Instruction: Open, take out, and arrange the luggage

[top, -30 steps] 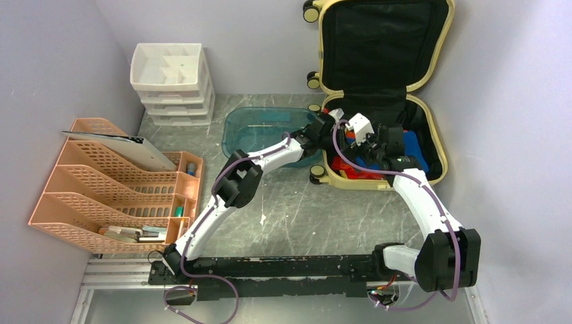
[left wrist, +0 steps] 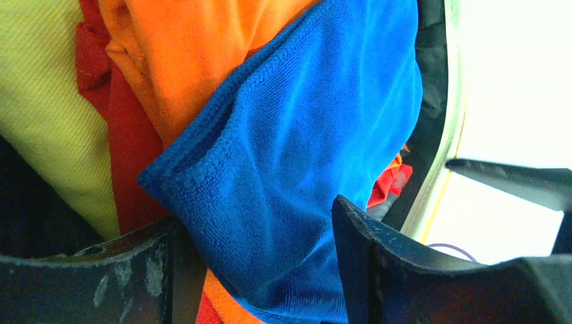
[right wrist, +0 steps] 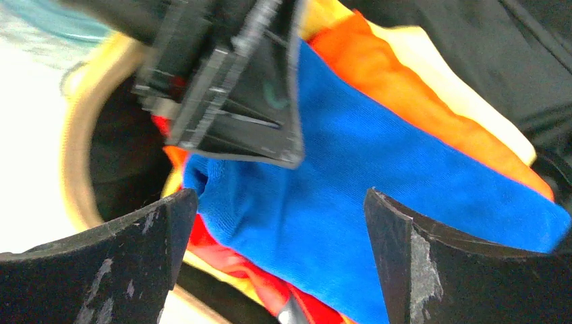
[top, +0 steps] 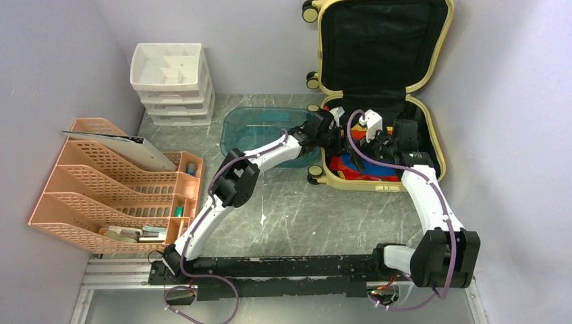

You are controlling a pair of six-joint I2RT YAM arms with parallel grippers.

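Observation:
The yellow suitcase [top: 437, 152] stands open with its lid [top: 384, 44] leaning up at the back. On top of the clothes in it lies a folded blue cloth, spread flat in the right wrist view. My left gripper is open, with a folded edge of the blue cloth between its parted fingers. In the right wrist view that gripper's dark fingers [right wrist: 260, 135] lie over the cloth's left part. My right gripper is also open, above the same cloth; whether it touches is unclear.
Orange cloth [left wrist: 182, 61] and red cloth [left wrist: 135, 148] show under the blue one. A teal bin [top: 233, 131] stands just left of the suitcase. White drawers [top: 177, 101] and an orange rack [top: 101, 175] are farther left. The grey floor in front is clear.
My right gripper has moved to the right inside the suitcase. Blue that showed at the suitcase's right side now shows nearer its middle. The left arm has hardly moved.

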